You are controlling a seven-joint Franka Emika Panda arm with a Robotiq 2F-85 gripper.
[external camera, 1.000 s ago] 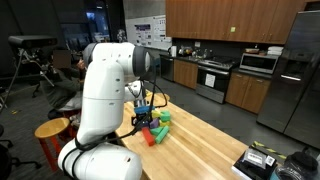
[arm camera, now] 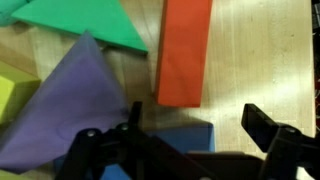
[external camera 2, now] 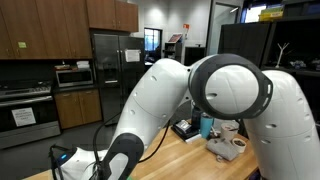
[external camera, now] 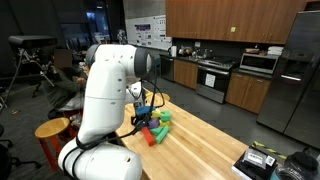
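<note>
Toy blocks lie together on the wooden table under my gripper. Its fingers stand open and apart, with nothing held between them. In the wrist view a red block [arm camera: 184,55] runs up from between the fingertips. A purple triangular piece [arm camera: 65,115] is left of it, and a blue block [arm camera: 190,138] is partly hidden behind the fingers. Green pieces [arm camera: 90,18] lie at the upper left, a yellow block [arm camera: 14,88] at the left edge. In exterior view 1 the red block [external camera: 148,136] shows beside the gripper.
The tabletop [external camera: 195,150] is bare to the right of the blocks in exterior view 1. A black-topped box [external camera: 254,163] stands near the front right. In exterior view 2 a blue cup [external camera 2: 207,127] and other items stand at the right.
The arm's lower end and gripper have shifted very slightly at the blocks. The blocks show no clear movement.
</note>
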